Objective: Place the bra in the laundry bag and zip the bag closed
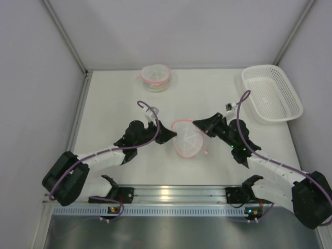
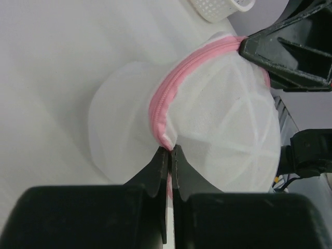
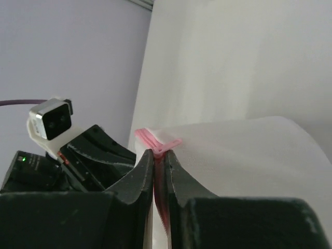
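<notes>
A white mesh laundry bag (image 1: 188, 140) with a pink zip band hangs between my two grippers near the middle of the table. My left gripper (image 1: 175, 135) is shut at the bag's left side; in the left wrist view, the end of the pink band (image 2: 174, 85) is pinched at its fingertips (image 2: 162, 158). Shut on the band's other end, my right gripper (image 1: 195, 123) has pink trim (image 3: 150, 139) between its fingers in the right wrist view. No bra can be made out; whether one is inside the bag cannot be told.
Another round white, pink-trimmed bag (image 1: 155, 74) lies at the back of the table, with something beige under its edge. A white perforated basket (image 1: 272, 93) stands at the back right. The table's left side is clear.
</notes>
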